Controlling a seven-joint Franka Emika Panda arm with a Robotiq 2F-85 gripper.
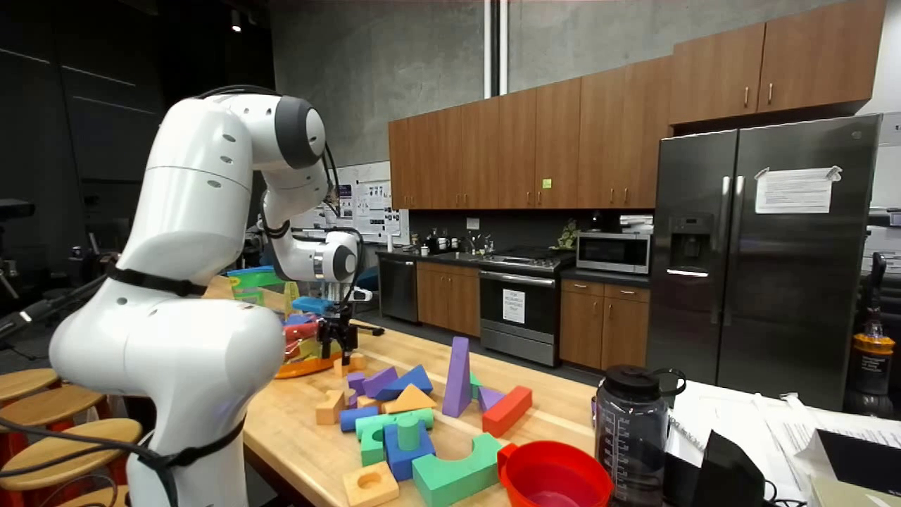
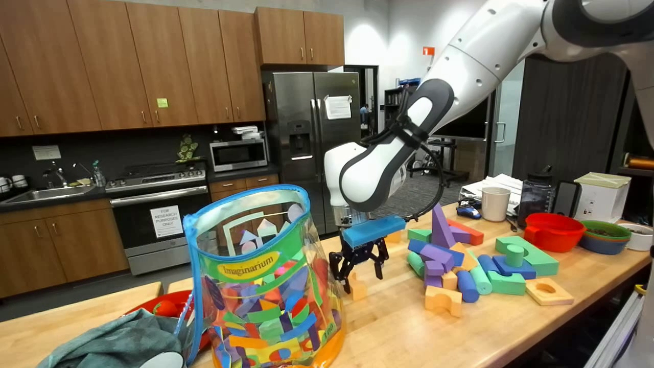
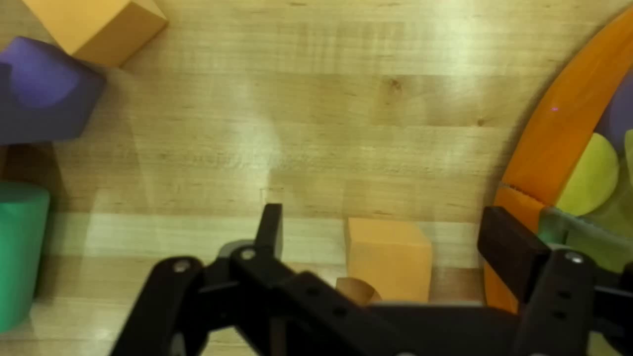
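My gripper (image 2: 364, 279) stands open, pointing down over the wooden table beside a clear block bag (image 2: 267, 288). An orange block (image 3: 388, 255) with a curved cut-out shows between the spread fingers in the wrist view, nearer the left-right middle than either finger. The gripper's linkage hides its lower part. In exterior view 2 this orange block (image 2: 357, 287) sits just under the gripper, close to the bag. Whether a finger touches it I cannot tell. The bag's orange rim (image 3: 549, 127) runs close by the right finger (image 3: 510, 249).
Several loose blocks crowd the table, among them a tall purple wedge (image 1: 457, 377), a green arch (image 1: 460, 474) and a purple block (image 3: 44, 89). A red cup (image 1: 555, 477) and a dark bottle (image 1: 631, 435) stand at the far end. Bare wood lies ahead of the fingers.
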